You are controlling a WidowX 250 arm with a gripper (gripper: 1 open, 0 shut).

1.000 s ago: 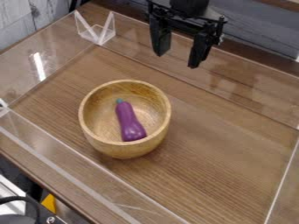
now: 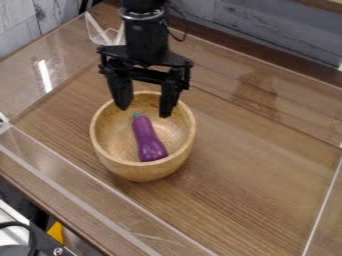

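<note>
My black gripper point(image 2: 146, 94) is open above the back part of a round wooden bowl point(image 2: 182, 142), its two fingers spread to either side. In the bowl lies a purple eggplant-like object point(image 2: 150, 142) with a greenish tip, below and between the fingers. The gripper body hides some of the bowl's far rim.
The wooden tabletop point(image 2: 254, 190) is clear to the right and front. A clear plastic item stands at the back left, partly behind the arm. Pale edges border the table, and a dark cable shows at the bottom left.
My gripper has moved down and to the left, from the back of the table to over the bowl. The bowl and purple object look unmoved.
</note>
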